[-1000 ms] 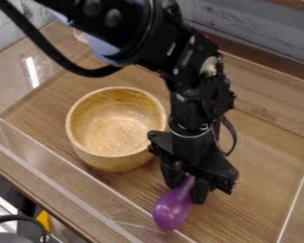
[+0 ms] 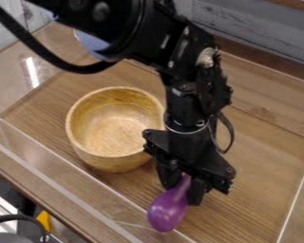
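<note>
My black gripper [image 2: 185,178] reaches down at the centre, shut on a purple, elongated object [image 2: 170,207] whose top end is between the fingers and whose rounded end hangs toward the front of the table. A round tan wooden bowl [image 2: 96,129] sits on the table just left of the gripper, its right part partly behind the arm.
The wooden table [image 2: 254,161] is clear to the right. A clear edge strip runs along the front left, with cables and a yellow item beyond it. A pale panelled wall stands at the back.
The gripper and purple object have moved slightly to the left in the view over the last second, still held together. The bowl looks unmoved.
</note>
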